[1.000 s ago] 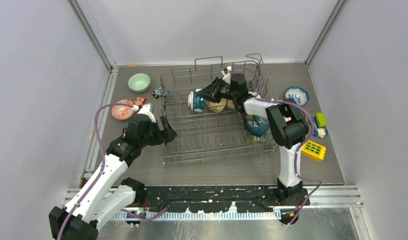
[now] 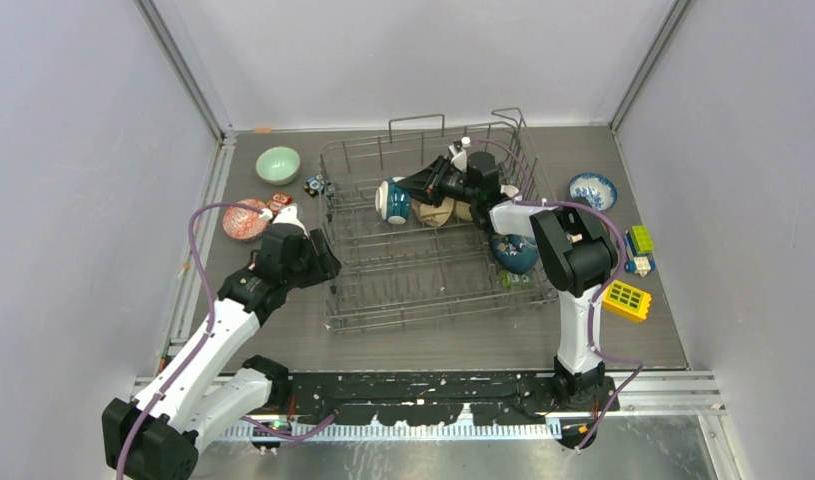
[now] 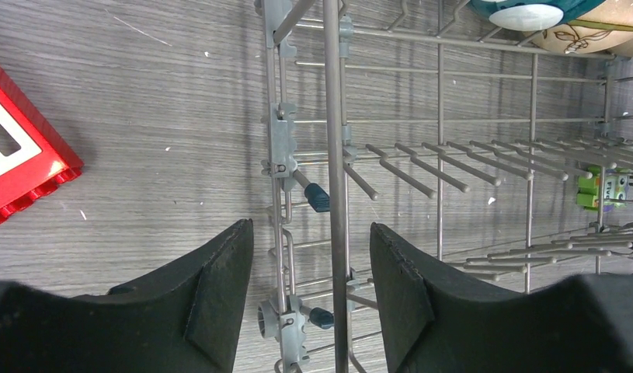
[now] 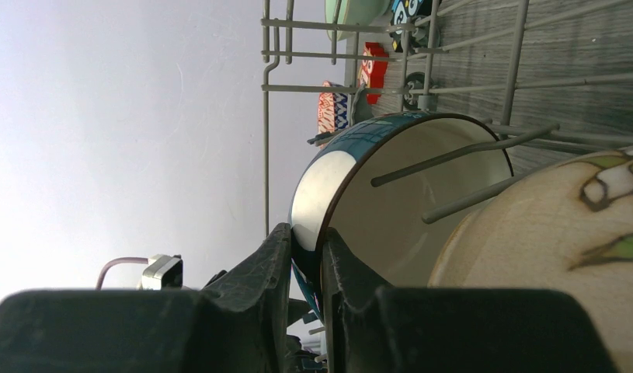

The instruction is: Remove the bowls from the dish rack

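Observation:
In the dish rack [image 2: 383, 290], a teal and white bowl [image 2: 395, 203] stands on its side between the tines. My right gripper is shut on the rim of that bowl [image 4: 326, 183]. A cream bowl with a painted pattern [image 4: 561, 225] sits close beside it. Further right in the rack lies a blue patterned bowl [image 2: 514, 253], partly under the right arm. At the rack's left side, my left gripper is part open. The rack's side rod [image 3: 335, 148] shows between its fingers, with gaps on both sides.
Left of the rack are a green bowl [image 2: 278, 165] and a red patterned bowl [image 2: 244, 220]. A blue and white bowl [image 2: 592, 190], green block [image 2: 640, 239] and yellow block [image 2: 626, 300] lie to the right. The table strip before the rack is clear.
My left gripper has shifted slightly left, and its fingers look closer together than a second ago. The right gripper has edged slightly right; the teal bowl has barely moved.

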